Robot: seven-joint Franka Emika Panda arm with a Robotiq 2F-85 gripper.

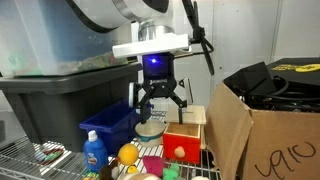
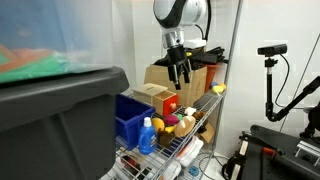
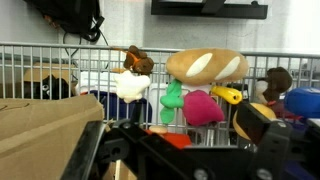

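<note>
Above the wire rack, my gripper (image 1: 162, 108) points down with its two fingers spread wide. Nothing sits between them. From the wrist, the gripper hangs over a group of toys: a bread loaf (image 3: 207, 67), a pink item (image 3: 202, 108), a green item (image 3: 171, 100), a yellow item (image 3: 227, 94) and a brown toy (image 3: 139, 62). Part of an orange ball (image 3: 263, 111) shows at the right finger. A red-fronted wooden box (image 1: 182, 142) stands behind the toys, partly covered by the fingers in the wrist view.
A blue bottle (image 1: 95, 151) stands left of the orange ball (image 1: 128, 154). Behind it are a blue bin (image 1: 112, 123) and a large dark tote (image 1: 60, 110). A tall cardboard flap (image 1: 232, 130) borders the right side.
</note>
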